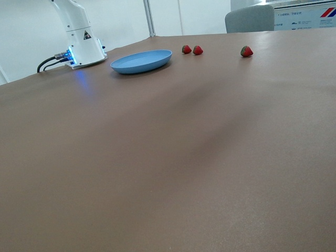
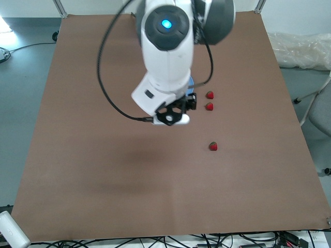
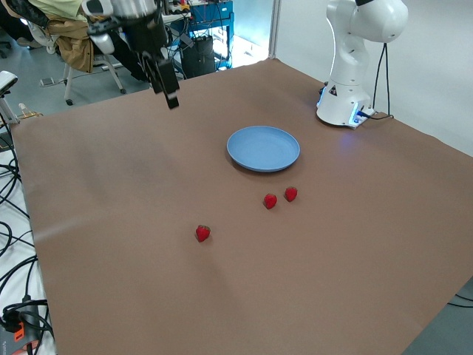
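Note:
My gripper (image 2: 181,106) hangs over the table in the left view, mostly hiding the blue plate; in the right view it (image 3: 170,96) is high above the table, left of and behind the blue plate (image 3: 262,148). Whether the gripper is open or shut is unclear. Three strawberries lie on the table: two close together beside the plate (image 3: 290,194) (image 1: 186,49), and a single strawberry (image 3: 202,233) (image 2: 213,146) farther off. The top view does not show the gripper.
The brown table (image 2: 129,181) is otherwise largely clear. The base of my own white arm (image 3: 344,96) stands at a table edge beyond the plate. Cables run along another edge, and a chair (image 1: 249,21) stands outside the table.

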